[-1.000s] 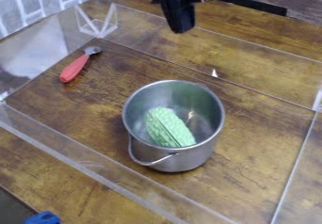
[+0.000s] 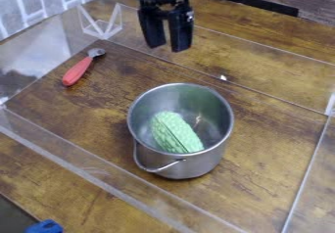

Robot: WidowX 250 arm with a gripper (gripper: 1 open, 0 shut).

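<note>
My black gripper (image 2: 167, 35) hangs at the top centre of the camera view, above the wooden surface, open with nothing seen between its fingers. A steel pot (image 2: 215, 129) with a wire handle stands in the lower middle, holding a pale green textured oblong object (image 2: 175, 129). A red-handled utensil (image 2: 81, 69) with a metal end lies at the left, below and left of my gripper.
Clear walls (image 2: 53, 142) border the wooden work area (image 2: 262, 90). A small blue object (image 2: 43, 226) lies at the lower left corner. The wood right of the pot is clear.
My gripper has moved leftward and down in the view over the last second. The pot, green object and red utensil have stayed put.
</note>
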